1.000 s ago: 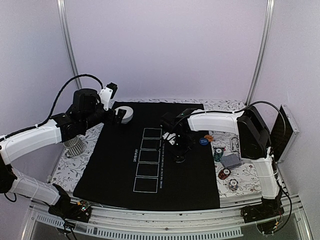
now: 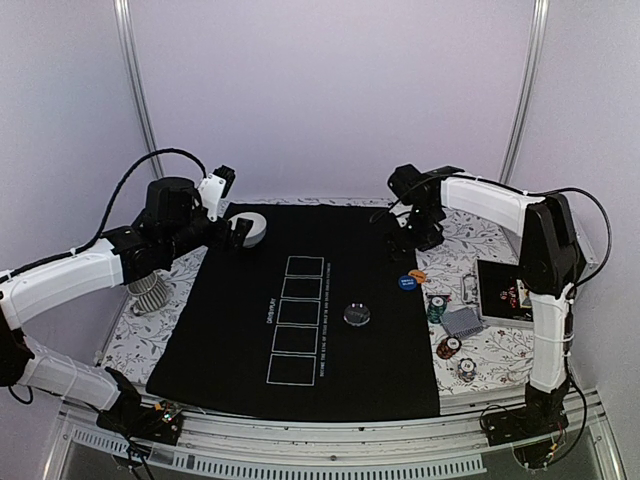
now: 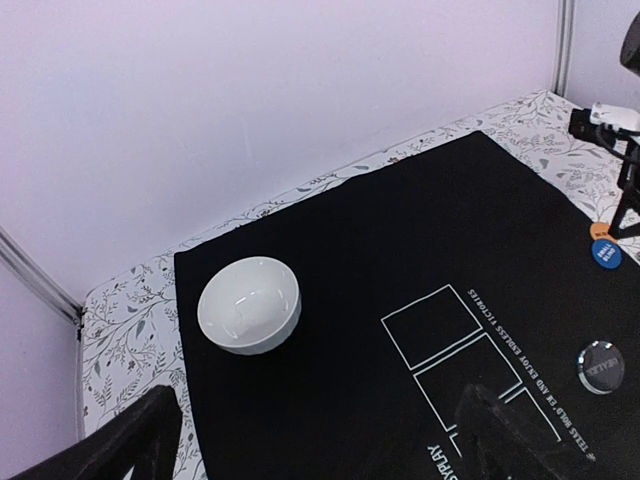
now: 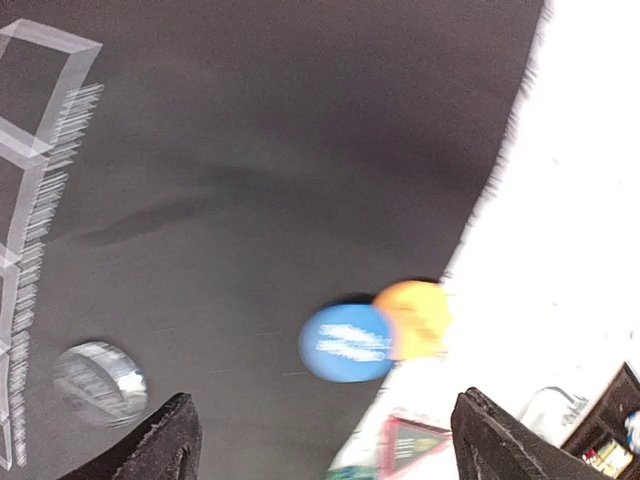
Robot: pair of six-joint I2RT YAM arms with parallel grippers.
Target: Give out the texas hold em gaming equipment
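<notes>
The dealer disc [image 2: 357, 314], clear and silvery, lies on the black mat [image 2: 220, 350], right of the printed card boxes [image 2: 296, 325]. At the mat's right side the blue small blind disc [image 2: 407, 283] slightly overlaps the orange disc [image 2: 417, 275], as the right wrist view also shows. My right gripper [image 2: 403, 235] hovers past these two discs, toward the back; its fingers [image 4: 165, 450] are apart with nothing between them. Over the left part of the mat, close to the white bowl [image 3: 250, 305], my left gripper [image 2: 236, 206] is open and empty.
Right of the mat are chip stacks [image 2: 448, 347], a grey deck-like block [image 2: 462, 322] and an open black case [image 2: 505, 292] with chips inside, partly behind my right arm. A striped object [image 2: 149, 293] stands at the left. The mat's front half is clear.
My right arm has swung right and back, from above the dealer disc to the mat's right edge, uncovering the disc. My left arm and the visible discs have stayed put.
</notes>
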